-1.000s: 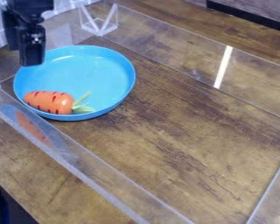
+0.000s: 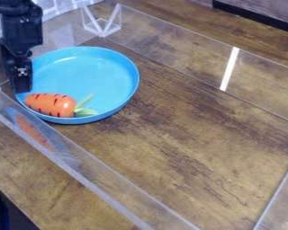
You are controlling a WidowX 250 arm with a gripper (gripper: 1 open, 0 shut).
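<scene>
A round blue plate (image 2: pixel 93 70) lies at the left of the camera view. On its lower left part rests an orange toy carrot (image 2: pixel 53 105) with dark stripes and pale green leaves. The black gripper (image 2: pixel 21 79) hangs at the plate's left edge, above and left of the carrot, apart from it. It stands open, with nothing seen between its fingers.
Clear plastic panels run along the front left and around the back and right of the wooden worktop (image 2: pixel 171 144). A small clear rack (image 2: pixel 101 20) stands at the back left. The middle and right of the worktop are bare.
The gripper has come down and a little to the left, to the plate's left edge. The carrot and plate have not moved.
</scene>
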